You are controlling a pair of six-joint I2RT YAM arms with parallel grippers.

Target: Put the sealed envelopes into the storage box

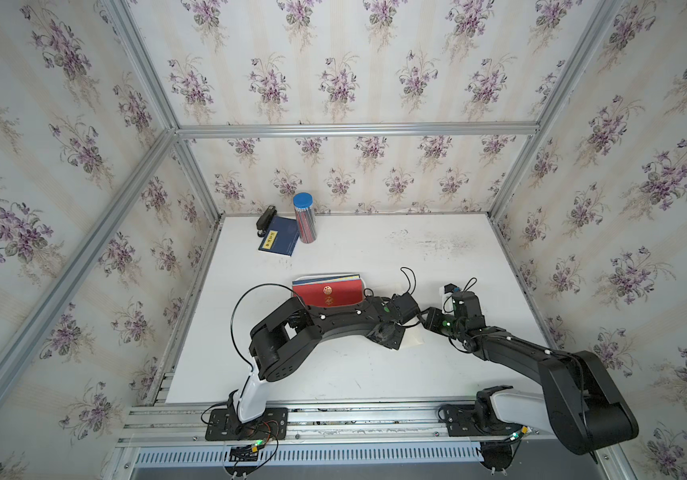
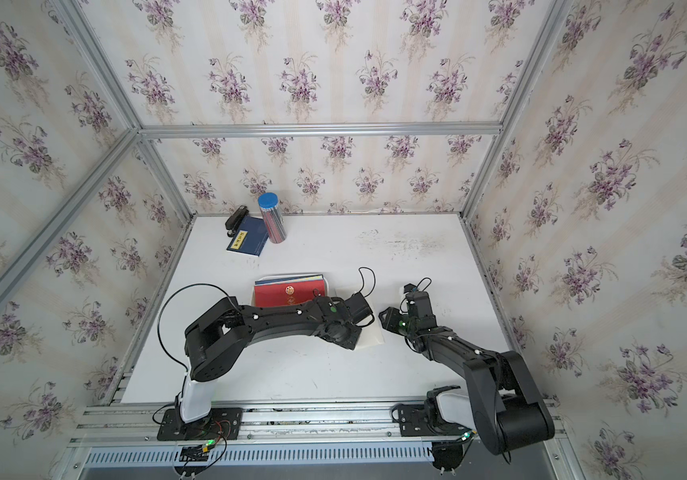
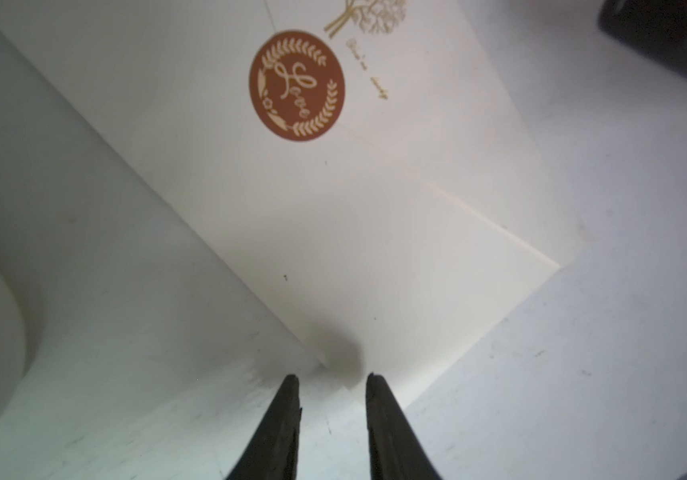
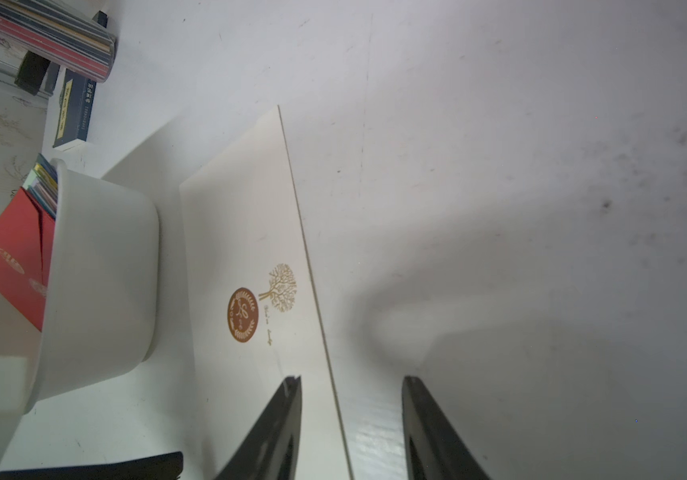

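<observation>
A cream envelope [image 3: 431,288] with a round brown "Love" seal lies flat on the table, right of the white storage box [image 4: 107,280]. My left gripper is over its near corner; a narrow gap shows between the fingers, and whether they pinch the paper is unclear. The left arm covers most of the envelope in the top views. In the right wrist view, my right gripper is open above the envelope's right edge, nothing held. Red [image 1: 326,293] and other coloured envelopes stand in the box.
At the back left are a blue-lidded tube [image 1: 303,217], a dark blue book [image 1: 279,237] and a black object [image 1: 265,219]. The back right of the table is clear. Both grippers are close together near the envelope.
</observation>
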